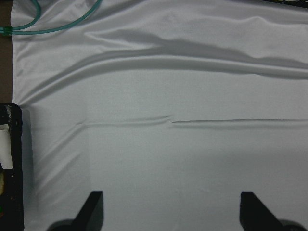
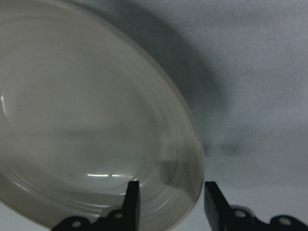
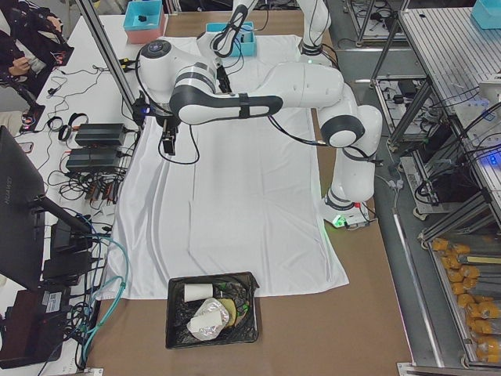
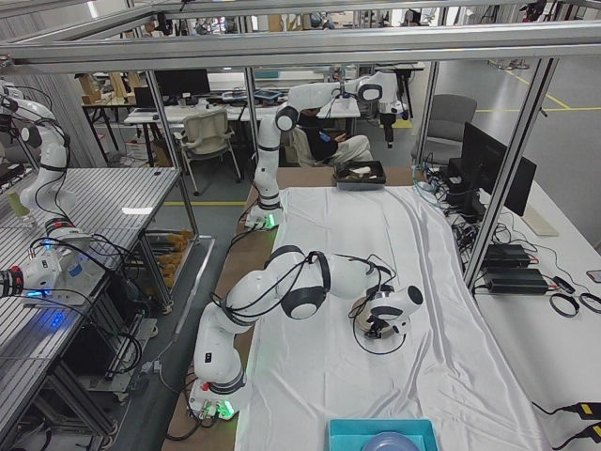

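Observation:
A beige plate (image 2: 82, 106) lies on the white cloth (image 4: 394, 225), partly behind my right arm in the camera right view. My right gripper stands open at the plate's edge, one finger over its inside and the other just outside the rim. My left gripper hangs open above the cloth, with nothing between its fingers.
A black tray (image 3: 211, 309) holding white items and a plastic bag sits at one end. A blue bin (image 4: 380, 432) with a blue-grey dish stands at the other. Cables, monitor and power units line the side table. Most of the cloth is clear.

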